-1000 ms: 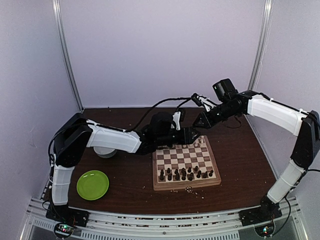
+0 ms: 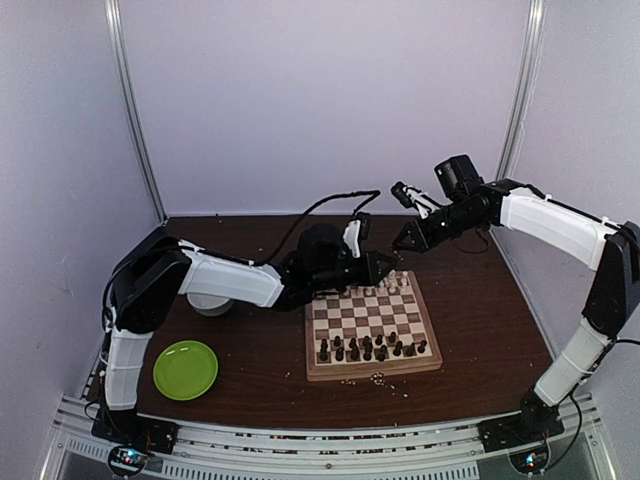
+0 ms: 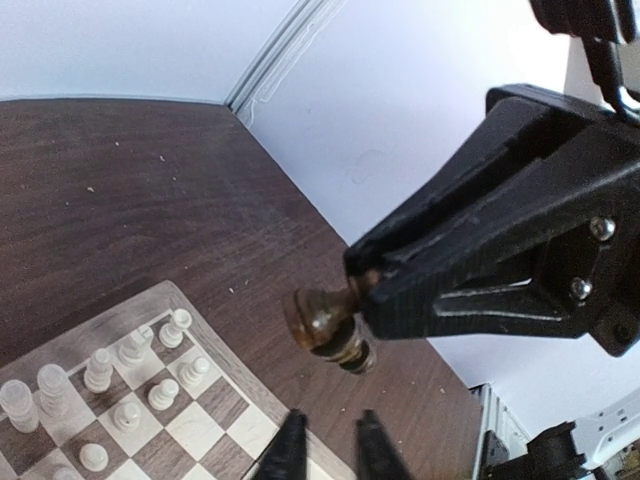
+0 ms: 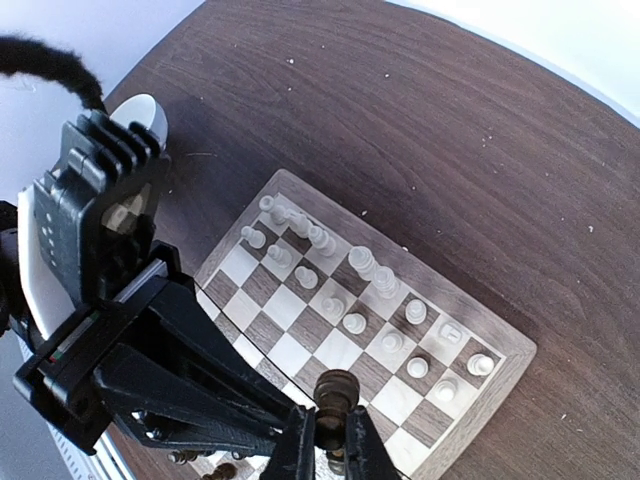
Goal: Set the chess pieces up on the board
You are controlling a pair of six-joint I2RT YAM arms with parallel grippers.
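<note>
A dark chess piece point(image 3: 322, 318) is gripped at one end, tilted, by my right gripper. In the right wrist view, this piece point(image 4: 337, 388) stands out between the fingertips, above the chessboard. My left gripper is shut, with only a narrow empty gap between its blurred tips. In the top view it hovers over the far part of the chessboard point(image 2: 320, 372), close to the right gripper point(image 2: 396, 246). White pieces point(image 4: 362, 262) stand in rows along the board's far side; dark pieces point(image 2: 367, 348) are on the near side, and the middle squares look clear.
A green plate point(image 2: 185, 370) lies at the left front. Behind the left arm a white bowl point(image 2: 210, 305) is partly hidden. Small light bits point(image 2: 378, 379) lie at the board's near edge. The table point(image 2: 485, 330) right of the board is free.
My right gripper has drawn slightly to the right and toward the back, away from the left one. The left arm is nearly still, and the pieces on the board look unchanged.
</note>
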